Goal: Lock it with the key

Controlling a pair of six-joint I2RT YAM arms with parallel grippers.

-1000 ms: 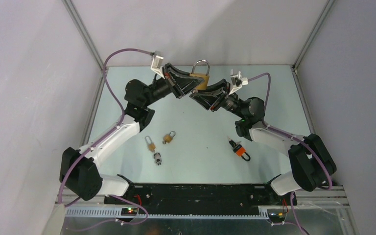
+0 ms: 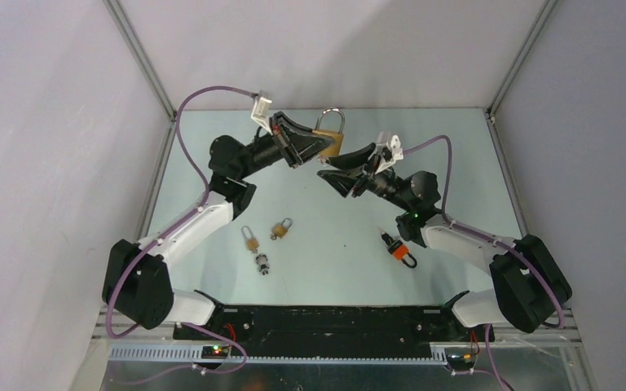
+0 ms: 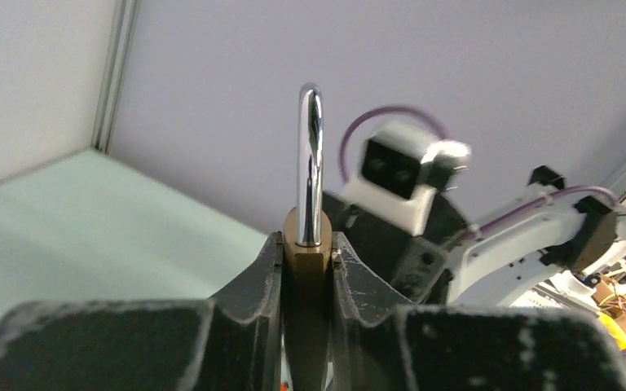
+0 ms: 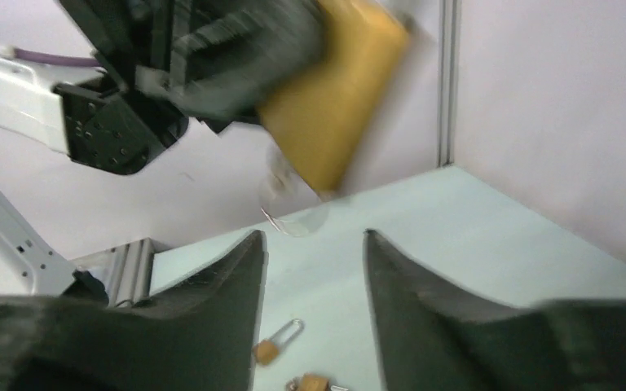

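Note:
My left gripper (image 2: 314,148) is shut on a large brass padlock (image 2: 329,142), whose steel shackle (image 3: 310,163) stands upright. In the left wrist view the lock sits between both fingers. My right gripper (image 2: 334,173) is just below and right of it, fingers (image 4: 227,309) apart with nothing gripped. In the right wrist view the padlock (image 4: 330,98) looms blurred above those fingers, with a small pale piece at its underside, probably the key (image 4: 281,183), too blurred to be sure.
Two small brass padlocks (image 2: 251,243), a small silver item (image 2: 262,264) and an orange padlock with a black shackle (image 2: 399,251) lie on the table (image 2: 334,269). The front middle is clear.
My right gripper has moved a little down from the padlock's underside, and its fingers look wider apart. The left gripper with the padlock has shifted only slightly.

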